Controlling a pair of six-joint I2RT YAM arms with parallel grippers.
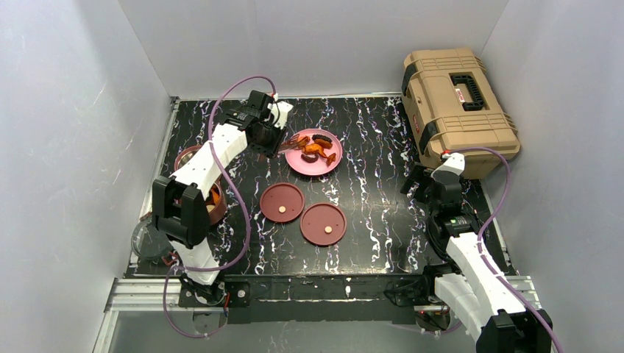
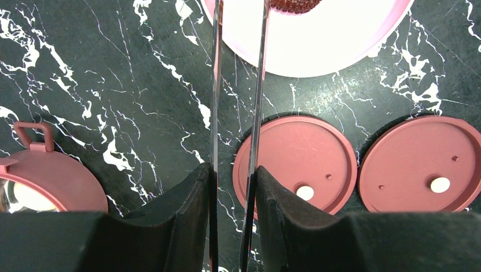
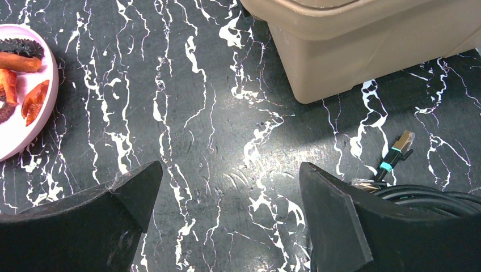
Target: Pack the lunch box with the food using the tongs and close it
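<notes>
My left gripper is shut on a pair of metal tongs, whose two long arms run up past the top edge in the left wrist view. In the top view the tongs' tips reach over the left side of the pink plate, close to the food; whether they pinch a piece cannot be told. Several pieces of food, brown, orange and red, lie on that plate. A red lunch box section with food inside is partly covered by my left arm. Over bare table at the right, my right gripper stands open and empty.
Two round red lids lie side by side in front of the plate. A large tan case fills the back right, with coiled black cable near my right gripper. Clear table lies between plate and case.
</notes>
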